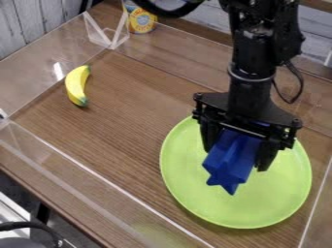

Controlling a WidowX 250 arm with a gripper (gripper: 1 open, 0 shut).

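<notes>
A black gripper (242, 141) reaches down over a green plate (199, 197) on the right side of the camera view. Between and just below its fingers is a blue object (228, 167), low over or on the plate; whether it rests on the surface I cannot tell. The gripper's body partly hides the object and the back of the plate, and whether the fingers press on it is unclear.
A yellow banana (77, 85) lies on the wooden table (104, 145) at the left. A yellow can (142, 19) stands at the back near a clear plastic frame. The middle-left of the table is clear.
</notes>
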